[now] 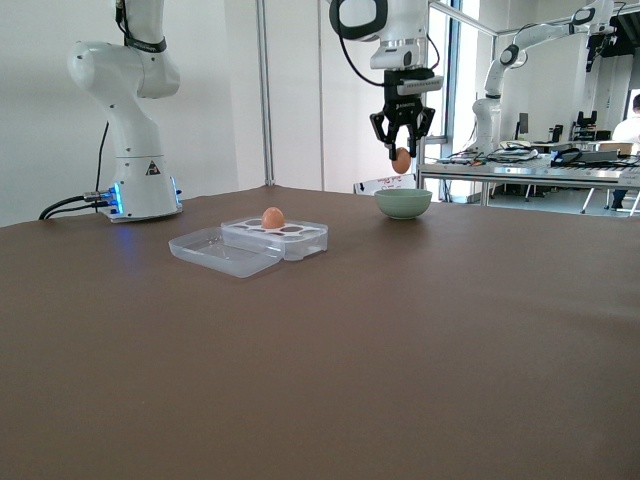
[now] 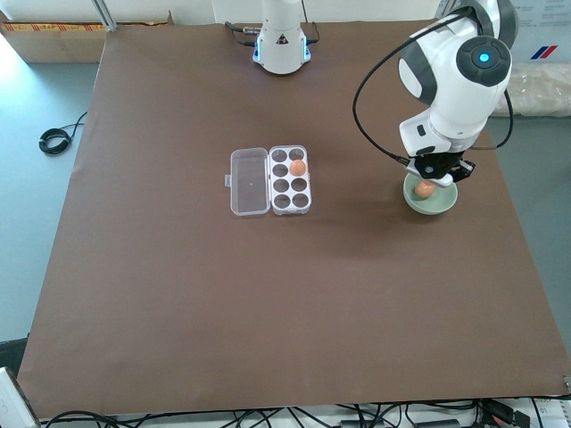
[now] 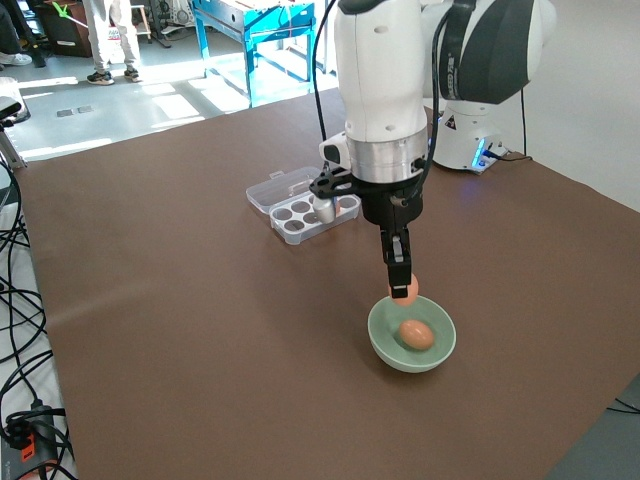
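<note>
The black gripper (image 1: pixel 402 150) hangs above the pale green bowl (image 1: pixel 403 205), shut on an egg (image 1: pixel 402 165); in the right view this held egg (image 3: pixel 408 293) shows behind a fingertip. A second egg (image 3: pixel 416 335) lies in the bowl (image 3: pixel 384 350). To the left, a clear plastic egg carton (image 2: pixel 290 196) stands with its lid (image 2: pixel 250 182) open flat and one egg (image 2: pixel 298 168) in it; its other visible compartments are empty. In the left view the arm's wrist hides most of the gripper.
The arm's white base (image 2: pixel 282 49) stands at the back of the brown table (image 2: pixel 268 303). Cables (image 3: pixel 25 330) run along one table edge. The table around the carton and bowl is mostly clear.
</note>
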